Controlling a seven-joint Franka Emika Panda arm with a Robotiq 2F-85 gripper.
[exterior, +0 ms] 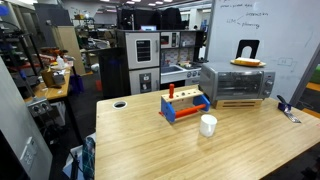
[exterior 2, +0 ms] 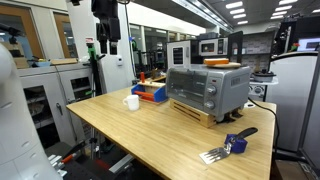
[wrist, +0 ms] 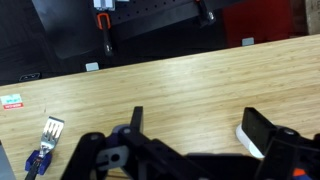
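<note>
My gripper stands open, its two dark fingers spread apart with only tabletop between their tips. High above the table's far left side, the same gripper (exterior 2: 108, 46) points downward in exterior view 2, touching nothing. A white mug (exterior: 208, 125) is on the wooden table; in the wrist view the mug (wrist: 249, 141) is partly covered by the right finger. Behind it sits a wooden rack (exterior: 184, 97) with blue sides and a red piece on top. A spatula (exterior 2: 214, 155) lies by a blue holder (exterior 2: 236, 144) near the table's right end.
A silver toaster oven (exterior 2: 207, 90) rests on a wooden stand (exterior 2: 193, 113) toward the back, with an orange-topped item (exterior 2: 217, 62) on its roof. A whiteboard (exterior: 268, 32) rises behind. The table's left and front stretch (exterior: 150, 150) is bare.
</note>
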